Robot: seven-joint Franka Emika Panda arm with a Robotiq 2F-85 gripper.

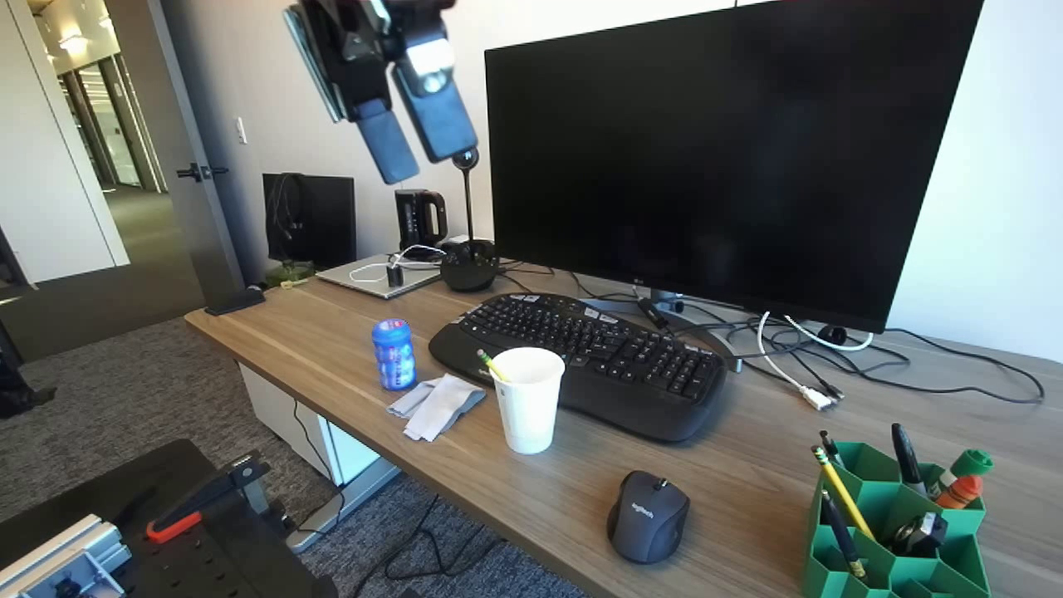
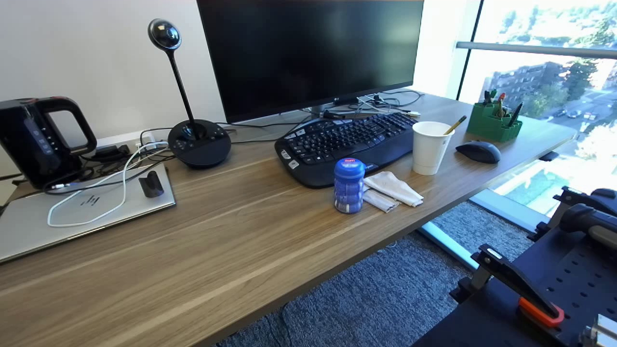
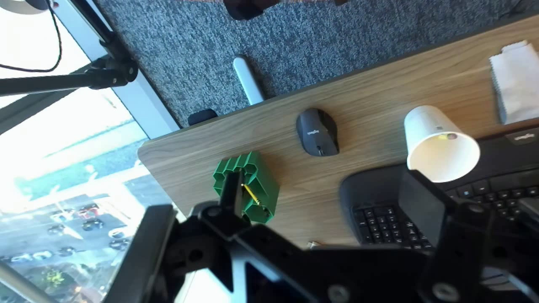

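Observation:
High over the desk in exterior view 1, my gripper (image 1: pixel 423 158) is open, with a gap between its fingers and nothing in it. A white paper cup (image 1: pixel 529 407) stands upright near the front edge, a yellow pencil (image 2: pixel 456 124) leaning out over its rim. Left of it lie a folded grey cloth (image 1: pixel 439 404) and a blue plastic canister (image 1: pixel 394 355). A green honeycomb pen holder (image 3: pixel 262 187) with several pens and pencils stands at the desk's right end. In the wrist view my fingers partly cover this holder.
A black keyboard (image 1: pixel 608 350) lies behind the cup, below a large monitor (image 1: pixel 717 159). The dark mouse (image 3: pixel 318 132) rests between cup and pen holder. Cables run behind. A webcam on a stand (image 2: pixel 198 141), a kettle (image 2: pixel 41 141) and a laptop (image 2: pixel 87 202) occupy the left end; bare wood lies in front.

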